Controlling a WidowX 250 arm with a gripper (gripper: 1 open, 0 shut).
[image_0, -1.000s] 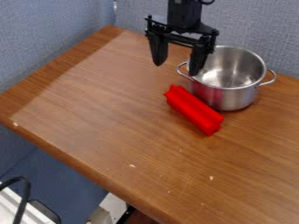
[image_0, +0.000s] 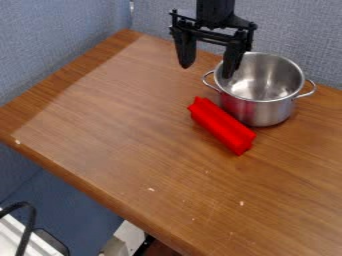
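Observation:
My black gripper (image_0: 207, 52) hangs open at the top of the view, above the back of the table, its two fingers spread wide with nothing visible between them. Its right finger is over the rim of a steel pot (image_0: 265, 92) with side handles, at the right. A red cylindrical object (image_0: 222, 126) lies diagonally on the table just in front of and to the left of the pot.
The wooden table (image_0: 120, 130) is clear across its left and front parts. Blue padded walls stand along the back and left. A white object (image_0: 16, 238) with a black cable lies off the table at the lower left.
My gripper has risen slightly over the last second. The pot and the red object have not visibly moved.

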